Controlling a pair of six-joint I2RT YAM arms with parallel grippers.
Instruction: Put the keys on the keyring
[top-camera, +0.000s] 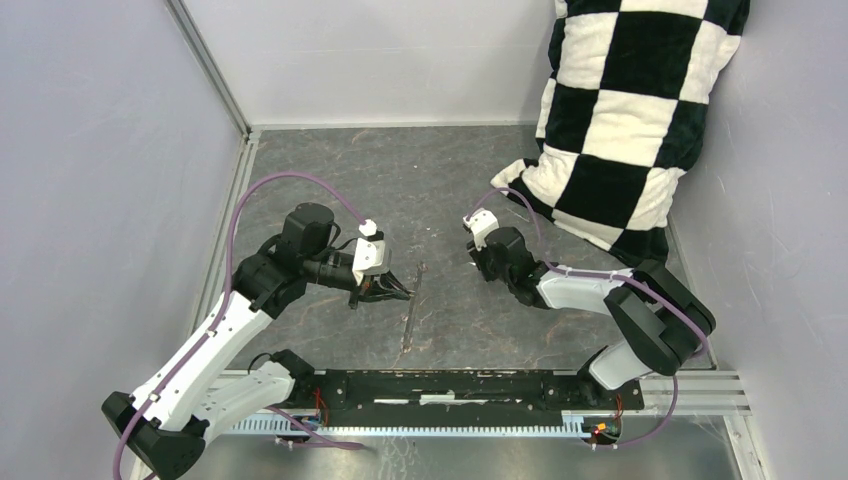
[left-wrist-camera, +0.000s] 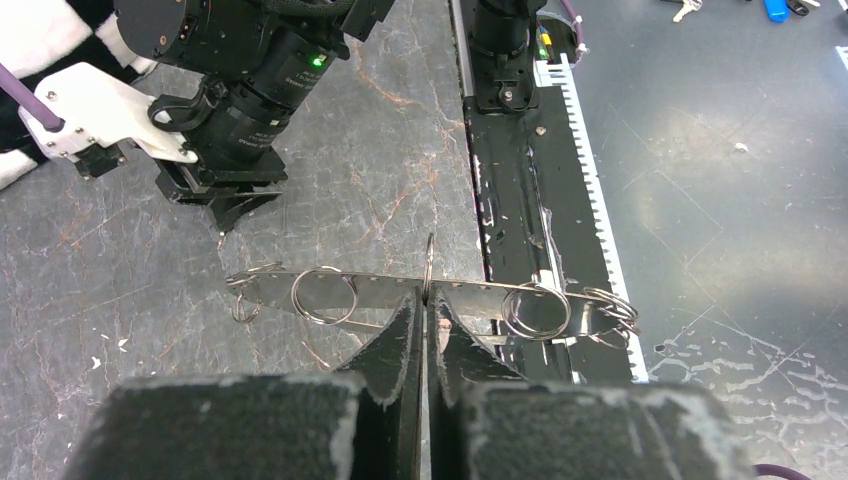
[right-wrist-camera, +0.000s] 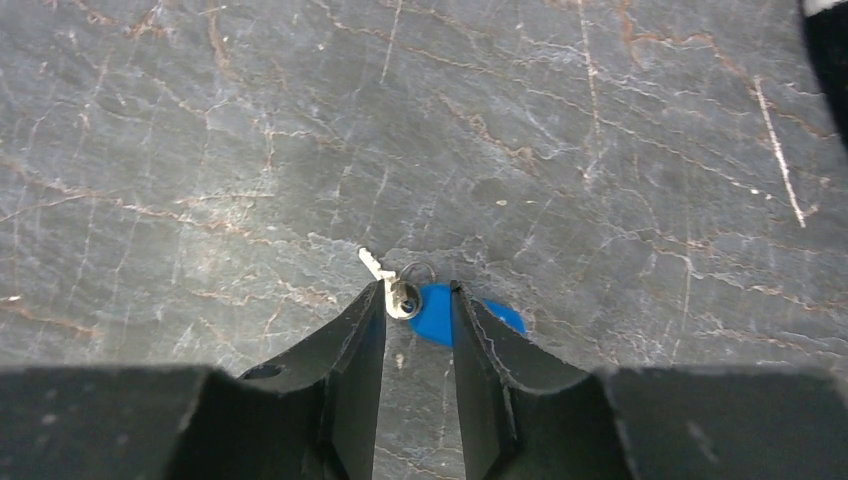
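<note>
A long metal strip with several wire rings (left-wrist-camera: 420, 290) crosses the left wrist view. My left gripper is shut at its middle, where one ring stands edge-on above the fingertips; whether they pinch the ring or the strip is unclear. From above, the strip (top-camera: 413, 310) looks like a thin line at the left fingertips. A small silver key (right-wrist-camera: 378, 265) lies on the grey surface with a thin ring and a blue tag (right-wrist-camera: 432, 318). My right gripper stands partly open over them, the key's round head and part of the tag showing between its fingers.
A black-and-white checkered cushion (top-camera: 630, 110) leans at the back right. More keys (left-wrist-camera: 688, 8) and a blue tag (left-wrist-camera: 776, 10) show at the left wrist view's upper edge. The grey surface (top-camera: 350, 160) behind the arms is clear.
</note>
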